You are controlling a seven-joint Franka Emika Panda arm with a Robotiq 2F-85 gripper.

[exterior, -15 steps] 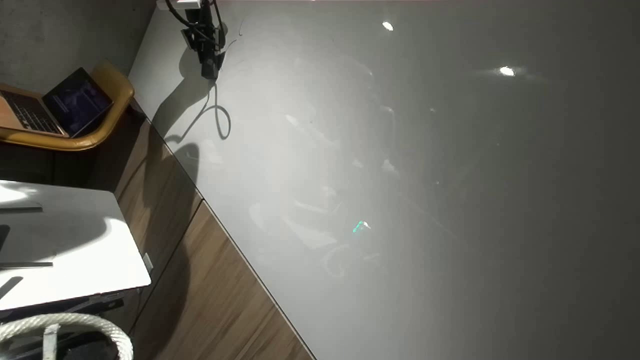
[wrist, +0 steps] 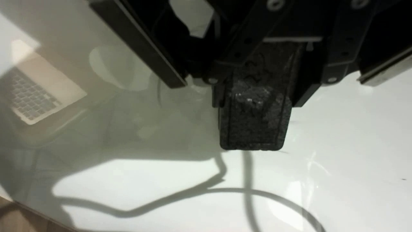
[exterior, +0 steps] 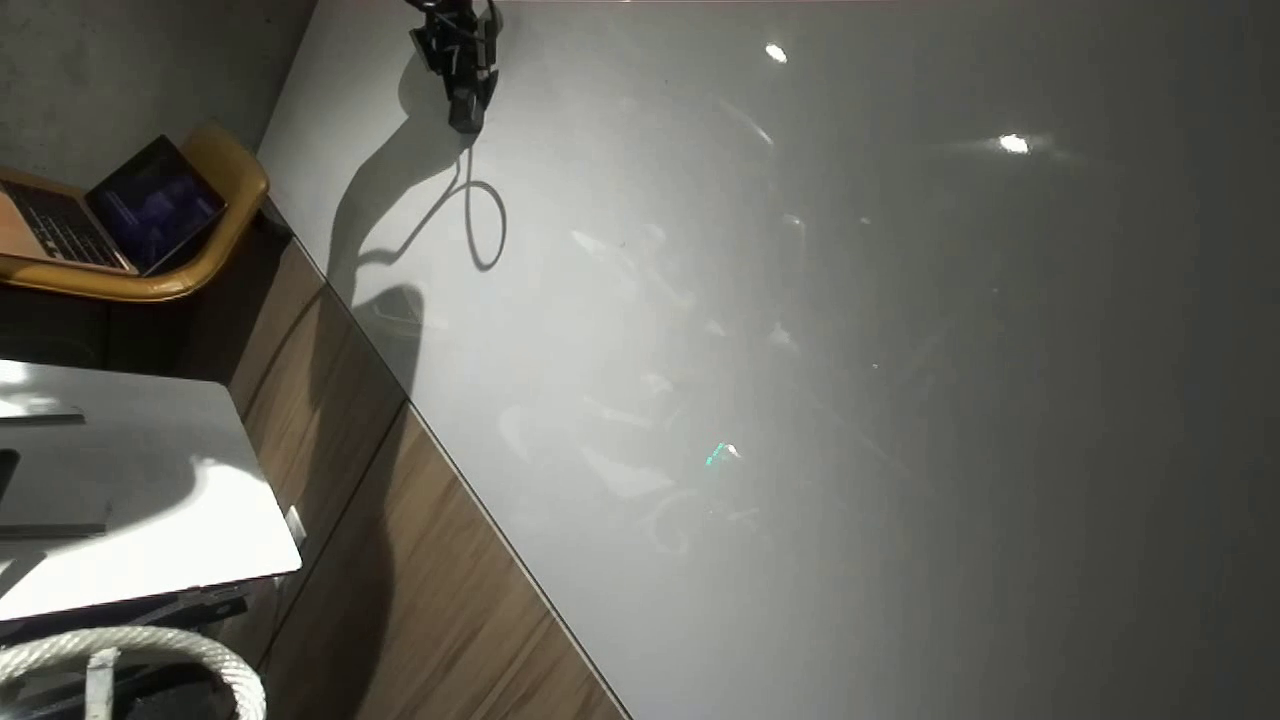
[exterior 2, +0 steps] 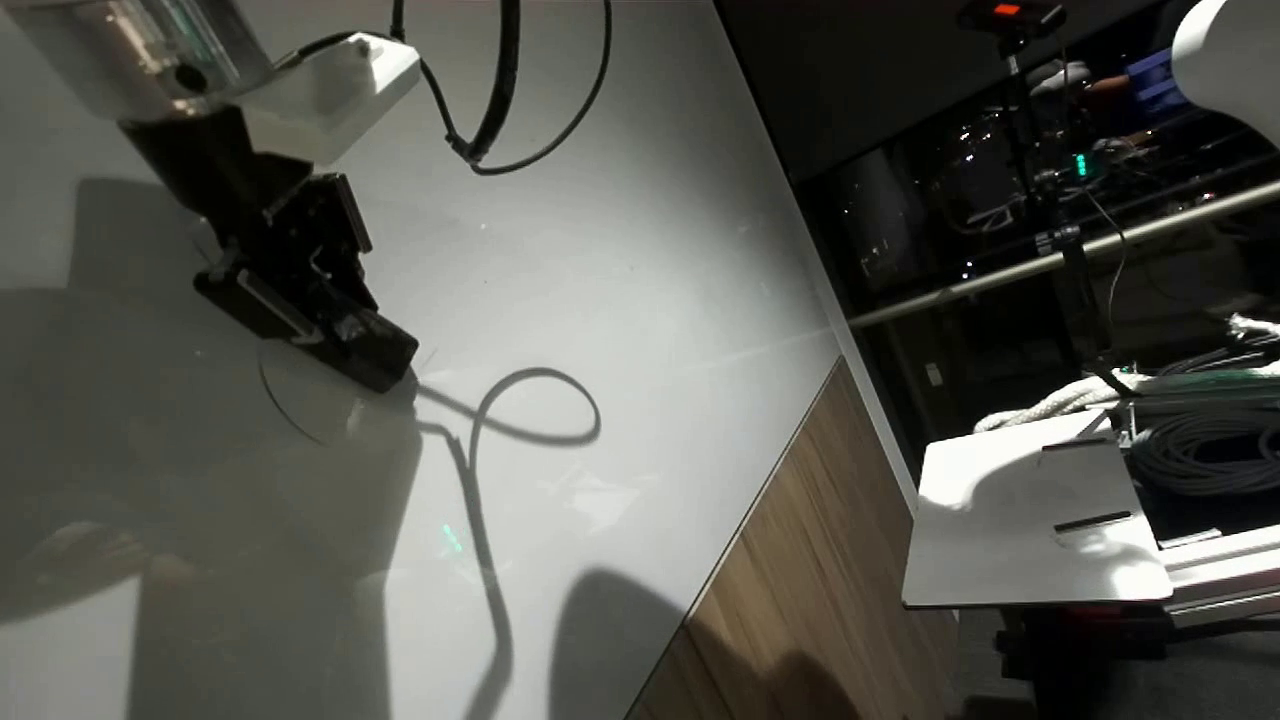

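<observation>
In the wrist view a dark, scuffed rectangular block [wrist: 257, 116] is squeezed between the fingers of my gripper. Exterior view 2 shows the block [exterior 2: 381, 352] pointing down, close to the pale glossy table [exterior 2: 648, 264]; whether it touches the surface I cannot tell. Beside it lies a thin dark curved line [exterior 2: 286, 402] on the table. At the top of exterior view 1, my gripper [exterior: 465, 86] is partly cut off by the frame, with the block [exterior: 467, 115] lowest.
Most of the tabletop [exterior: 840, 300] is bare, with glare and reflections. Cable shadows [exterior 2: 486, 540] fall near the block. Wood panelling [exterior: 468, 576] borders the table edge. Beyond it are a chair [exterior: 246, 180] with a laptop [exterior: 156, 210] and a white board-like surface [exterior: 180, 480].
In exterior view 1 my gripper and the block have shifted right and slightly upward. Thin curved marks that showed just right of the gripper are now hidden behind it.
</observation>
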